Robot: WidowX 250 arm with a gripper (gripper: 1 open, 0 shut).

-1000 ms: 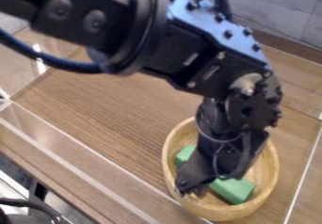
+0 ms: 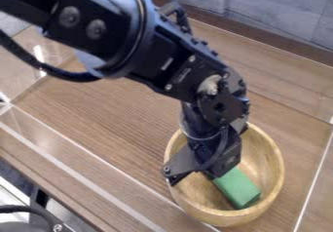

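Observation:
A wooden bowl (image 2: 260, 153) sits at the lower right of the table, with a green block (image 2: 239, 188) lying inside it. My black gripper (image 2: 185, 170) reaches down over the bowl's left part, its tips near the left rim, to the left of and above the block. It looks shut; I see nothing between its fingers, though the dark body partly hides them.
The wooden table (image 2: 92, 119) is clear to the left. A grey wall (image 2: 274, 26) runs along the back. Black cables lie at the lower left edge.
My arm has risen and drawn back slightly, its gripper shifting left and up from the green block, more of which now shows. The block stays in the bowl.

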